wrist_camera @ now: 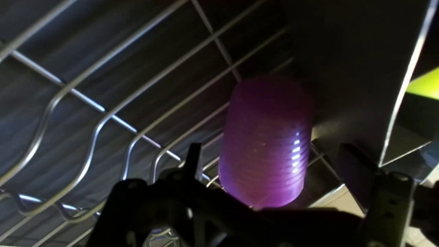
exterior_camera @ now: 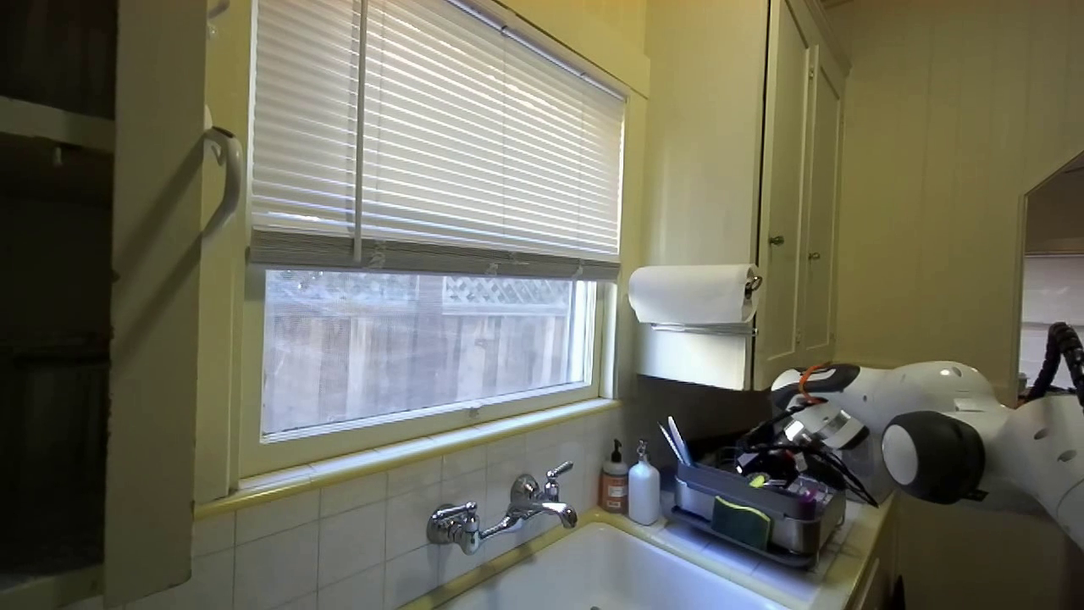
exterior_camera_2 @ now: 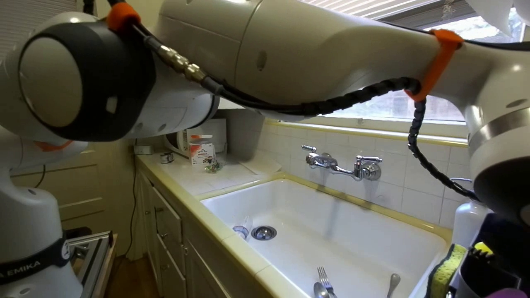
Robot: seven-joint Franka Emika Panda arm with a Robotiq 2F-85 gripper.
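Note:
A purple ribbed cup [wrist_camera: 265, 144] lies in the wire dish rack [wrist_camera: 135, 136], seen close up in the wrist view. My gripper is open, one dark finger [wrist_camera: 192, 160] to the left of the cup and the other finger [wrist_camera: 358, 173] to its right. The cup sits in the gap between them; whether either finger touches it I cannot tell. From the first exterior view, the hand is down in the grey dish rack [exterior_camera: 711, 496] on the counter, its fingers hidden among cables and rack contents.
A dark rack wall [wrist_camera: 341, 61] stands close on the cup's right. Soap bottles [exterior_camera: 644, 488] and a sponge [exterior_camera: 741, 523] are on the rack's sink side. The sink [exterior_camera_2: 357, 218] holds a fork [exterior_camera_2: 324, 277] and other cutlery. Above hangs a paper towel roll [exterior_camera: 691, 293].

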